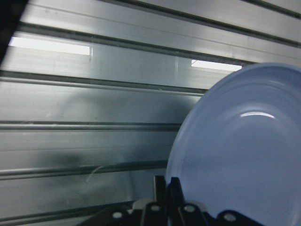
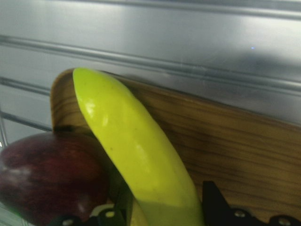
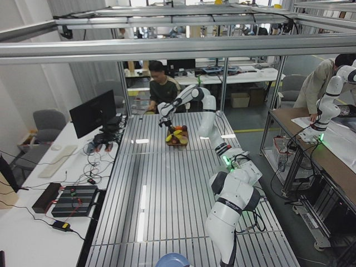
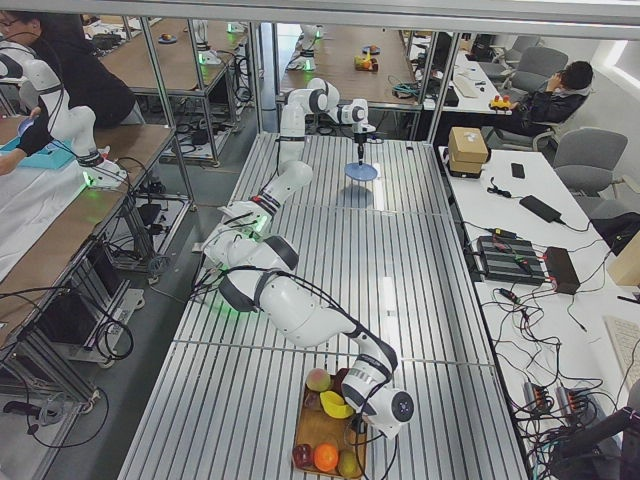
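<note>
A blue plate [image 1: 235, 150] is held above the slatted table, with my left gripper at its rim, fingertips close together, pinching it. In the camera right view that plate [image 4: 360, 172] is at the far end. A wooden tray [image 2: 240, 146] holds a yellow banana [image 2: 131, 136], a dark red apple [image 2: 51, 174], an orange [image 4: 325, 457] and other fruit. My right gripper has its fingers either side of the banana, low over the tray; whether they grip it cannot be told.
The slatted table [image 3: 156, 194] is largely bare between tray and plate. Side desks hold a monitor [image 3: 92, 111], cables and power boxes. People sit or stand beyond the table and at the neighbouring bench.
</note>
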